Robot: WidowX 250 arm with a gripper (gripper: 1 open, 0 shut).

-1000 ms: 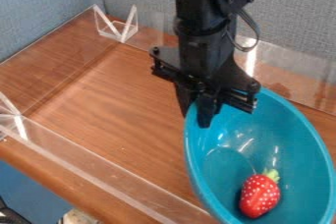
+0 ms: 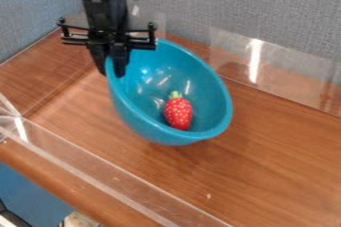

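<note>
A black gripper [image 2: 114,52] reaches down from the top at the upper left, its fingertips on the near-left rim of a turquoise bowl [image 2: 200,121]. The bowl is tilted, with a red strawberry [image 2: 177,113] inside it. Whether the fingers are shut on the rim is hard to tell.
The wooden table [image 2: 266,176] is clear to the right and front. A grey wall [image 2: 260,12] stands behind, with clear plastic edging along the table. A blue area lies beyond the near-left edge.
The gripper and the bowl with the strawberry have moved a long way left and away from the camera, toward the back left of the table.
</note>
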